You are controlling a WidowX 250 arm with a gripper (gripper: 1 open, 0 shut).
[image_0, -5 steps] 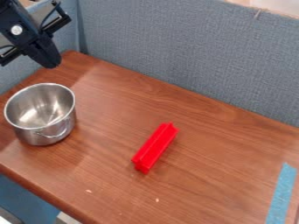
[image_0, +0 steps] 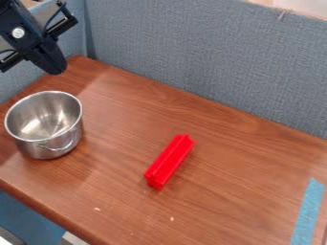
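My black gripper (image_0: 34, 36) hangs at the upper left of the camera view, above and behind a steel pot (image_0: 45, 125); its fingertips are hard to make out, so I cannot tell whether it is open or shut. The pot stands upright near the table's left edge. A red bar-shaped object (image_0: 169, 161) lies diagonally near the middle of the wooden table (image_0: 230, 182), apart from the pot.
Grey padded walls (image_0: 192, 53) bound the back and left. A light blue strip (image_0: 307, 211) lies at the right edge. The back of the table is clear.
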